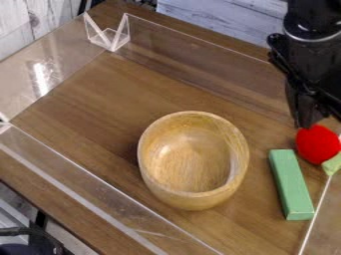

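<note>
A black gripper hangs at the right edge, just above a red ball, its lower tip close to the ball's top; whether it touches cannot be told, and its fingers are mostly hard to make out. A pale green piece sits under the ball at the right edge. A green block lies below the ball. A wooden bowl stands empty left of the block.
Clear acrylic walls border the brown table. The left and back of the table are free. A white plank wall is behind.
</note>
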